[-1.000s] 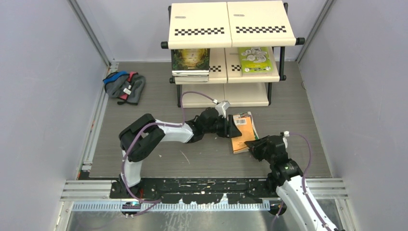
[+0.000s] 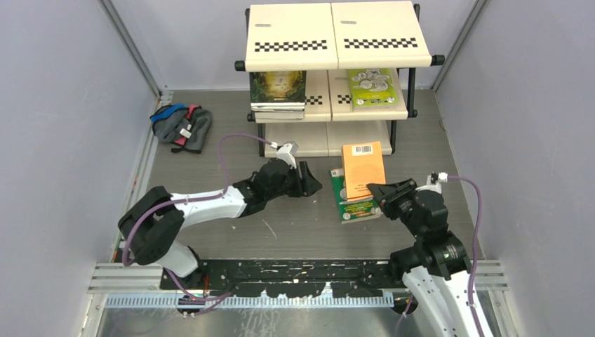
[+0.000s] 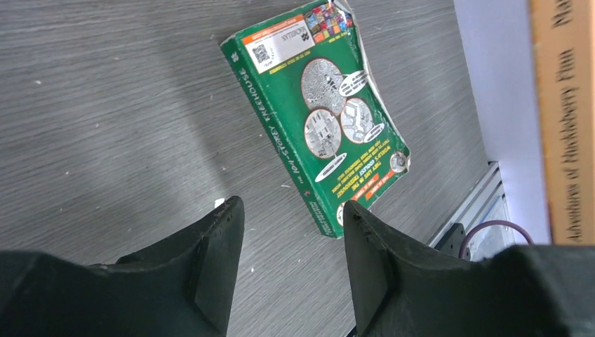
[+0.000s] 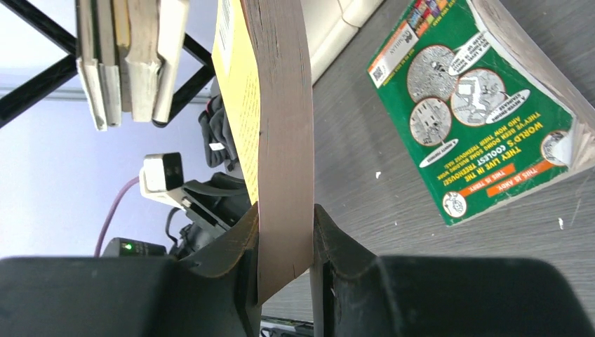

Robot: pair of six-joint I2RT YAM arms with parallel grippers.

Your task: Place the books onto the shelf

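An orange book [image 2: 364, 168] is raised above the floor, its lower right edge in my right gripper [image 2: 373, 191]. In the right wrist view its page edge [image 4: 285, 140] runs between the fingers, which are shut on it. Below lies a green book [image 3: 337, 116], flat on the floor, back cover up with one curled corner; seen from the top, the orange book covers much of it. My left gripper is open and empty, to the left of both books. At the right of the left wrist view the spine of the orange book [image 3: 572, 119] shows, cut off.
A cream shelf rack [image 2: 298, 140] stands at the back. Its middle tier carries a book stack [image 2: 278, 95] at left and a yellow-green book [image 2: 372, 88] at right; the bottom tier looks bare. A grey backpack [image 2: 184, 128] lies at far left. Floor around the green book is free.
The right gripper has lifted the orange book off the green one and moved up and right with it. My left gripper has drawn back leftward from the books.
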